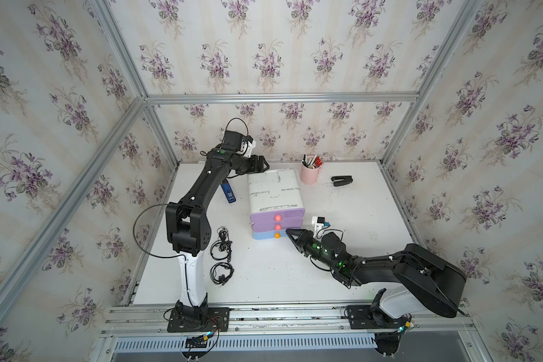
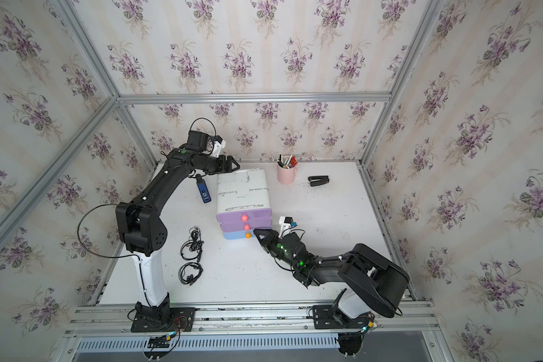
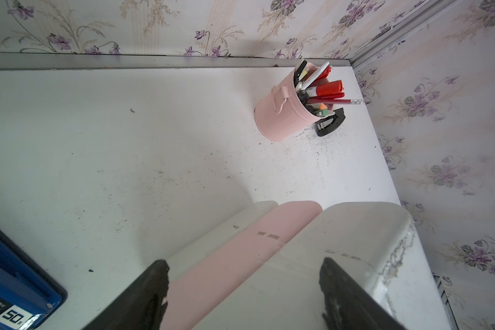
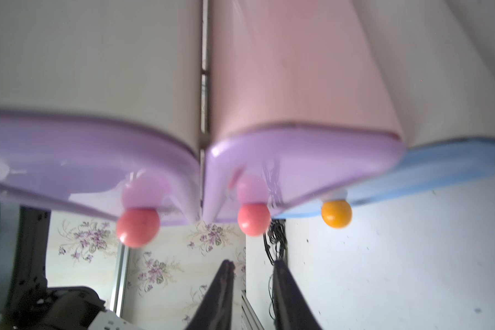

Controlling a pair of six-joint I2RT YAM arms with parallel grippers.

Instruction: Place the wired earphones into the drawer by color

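A white drawer box (image 1: pixel 274 190) stands mid-table, two purple fronts with pink knobs (image 4: pixel 253 219) above a blue front with an orange knob (image 4: pixel 336 213); all look shut or nearly so. My left gripper stands open above the box's back left, nothing between its fingers. My right gripper is at the lower right of the fronts, below the knobs in its wrist view, part open, blurred, nothing visible in it. Black wired earphones (image 1: pixel 222 271) and a second coiled bundle (image 2: pixel 192 244) lie left of the box.
A pink pen cup (image 1: pixel 309 173) and black stapler (image 1: pixel 341 180) stand at the back right. A blue device (image 2: pixel 203 188) lies left of the box. The table's front middle and right side, beyond my right arm, are mostly clear.
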